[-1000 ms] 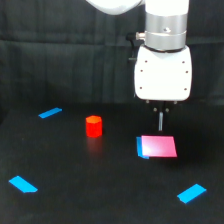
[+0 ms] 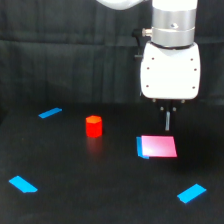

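A red block (image 2: 93,126) stands alone on the black table, left of the middle. Right of it lies a flat pink square (image 2: 158,147), with a blue strip (image 2: 140,148) showing along its left edge. Above and slightly behind the pink square hangs my gripper (image 2: 168,121), pointing down under the white hand (image 2: 170,72). Its fingers look like a narrow dark shape, too small to tell whether they are apart or together. No object is seen at their tips.
Blue strips lie flat at the back left (image 2: 50,113), the front left (image 2: 22,184) and the front right (image 2: 191,193). A dark curtain (image 2: 60,60) hangs behind the table. The front middle of the table is bare.
The hand has shifted a little to the right and slightly up in the view. The red block, the pink square and the blue strips are where they were.
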